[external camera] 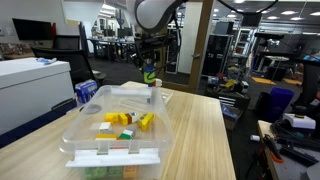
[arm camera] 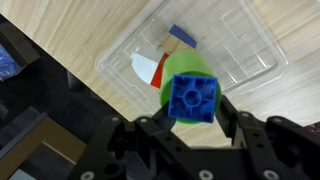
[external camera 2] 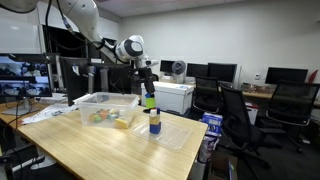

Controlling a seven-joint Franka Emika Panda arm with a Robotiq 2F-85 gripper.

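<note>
My gripper (external camera 2: 149,89) is shut on a green block piece with a blue top (arm camera: 190,95), held up in the air. In the wrist view this piece fills the space between the fingers and covers part of what lies beneath. Below is a shallow clear tray (external camera 2: 178,138). A stack of blue, yellow and white blocks (external camera 2: 155,122) stands in that tray, below the held piece. From above, a blue and brown block (arm camera: 180,39) and a red and white one (arm camera: 149,70) show in the tray beside the held piece.
A large clear bin (external camera: 112,154) with several coloured blocks stands beside the tray. A blue container (external camera: 86,91) is behind the bin. Bare wooden table (external camera: 200,135) lies open to the right in exterior view 1.
</note>
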